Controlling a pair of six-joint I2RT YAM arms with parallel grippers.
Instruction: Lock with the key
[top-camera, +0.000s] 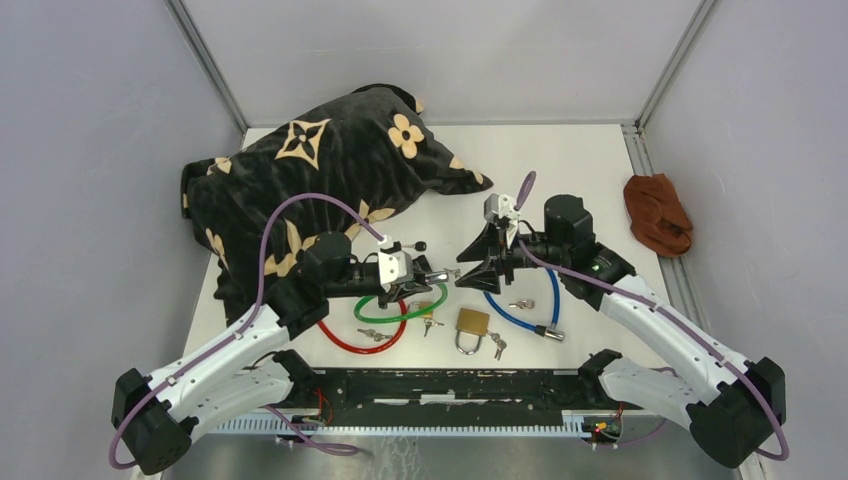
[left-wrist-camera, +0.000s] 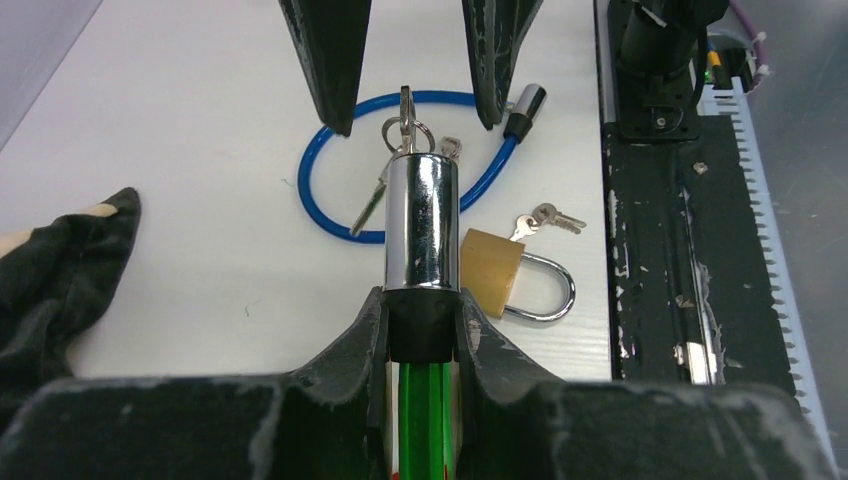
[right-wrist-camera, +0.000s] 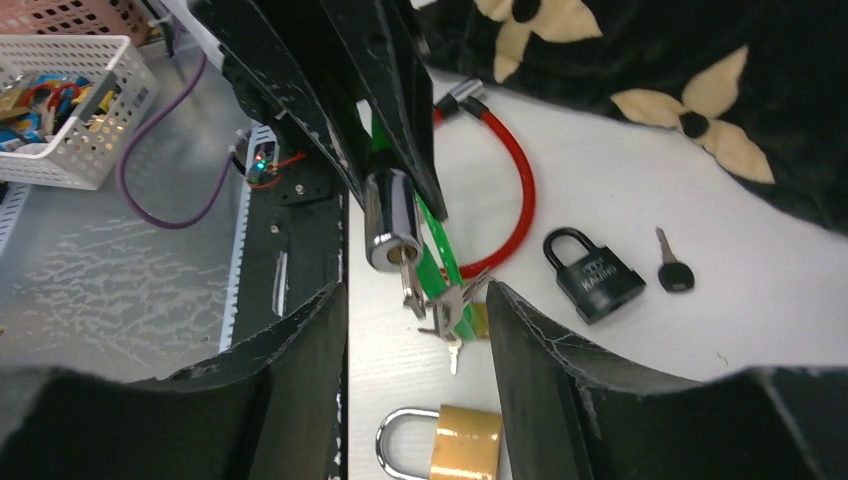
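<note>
My left gripper is shut on the green cable lock (left-wrist-camera: 426, 420), just behind its shiny metal cylinder (left-wrist-camera: 421, 225). A key (left-wrist-camera: 407, 115) sticks out of the cylinder's end, in its keyhole, with a ring and a second key (left-wrist-camera: 370, 208) hanging from it. In the right wrist view the key (right-wrist-camera: 411, 290) in the cylinder (right-wrist-camera: 390, 222) lies ahead of my right gripper, between its fingers but apart from them. That gripper is open and holds nothing. The top view shows both grippers facing each other, the green loop (top-camera: 365, 312) hanging below the left one.
On the table lie a brass padlock (top-camera: 473, 322), a blue cable lock (top-camera: 510, 318), a red cable (top-camera: 350, 347) and several keys. A black padlock (right-wrist-camera: 597, 280) and a key (right-wrist-camera: 676, 268) lie near the dark blanket (top-camera: 340, 150). At the table's back right lies a brown cloth, by the wall.
</note>
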